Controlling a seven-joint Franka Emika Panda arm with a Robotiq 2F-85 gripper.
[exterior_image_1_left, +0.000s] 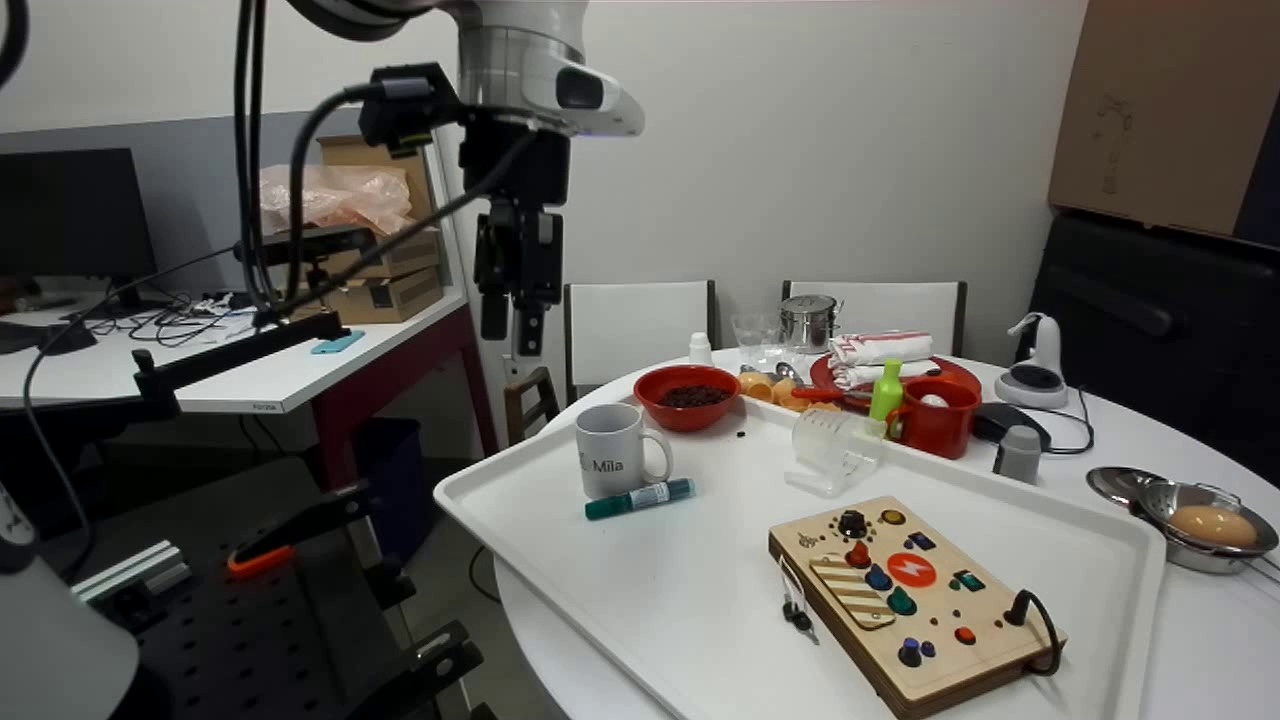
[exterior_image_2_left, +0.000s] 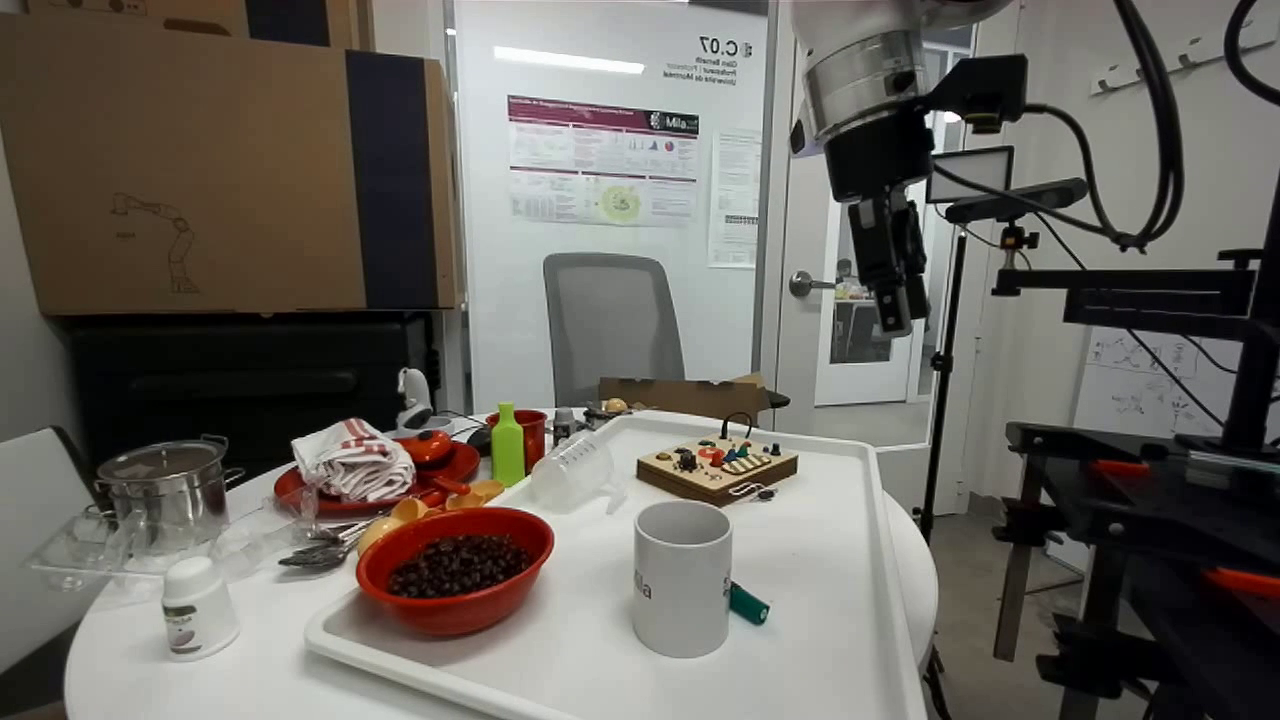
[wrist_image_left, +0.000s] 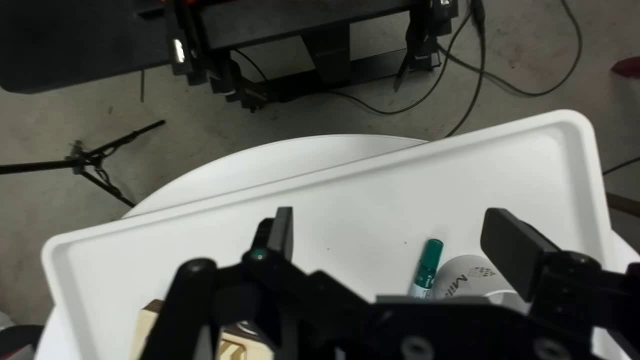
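My gripper (exterior_image_1_left: 511, 326) hangs open above the table's left side in the first exterior view, nothing between its fingers. Well below it, the grey-white Mila mug (exterior_image_1_left: 609, 451) stands upright on the white tray (exterior_image_1_left: 564, 576). A green marker (exterior_image_1_left: 639, 498) lies beside the mug's base. In the wrist view, both marker (wrist_image_left: 429, 262) and mug (wrist_image_left: 471, 275) appear low, toward the right finger (wrist_image_left: 517, 252), which covers part of the mug. A red bowl (exterior_image_2_left: 456, 570) of dark beans sits at the tray's edge. The wooden switch board (exterior_image_1_left: 912, 606) lies on the tray.
A clear plastic cup (exterior_image_1_left: 836, 444) lies on its side on the tray. Behind are a green bottle (exterior_image_1_left: 885, 390), a red mug (exterior_image_1_left: 936, 416) and a folded towel (exterior_image_1_left: 882, 348). Bare tray surface lies between marker and board.
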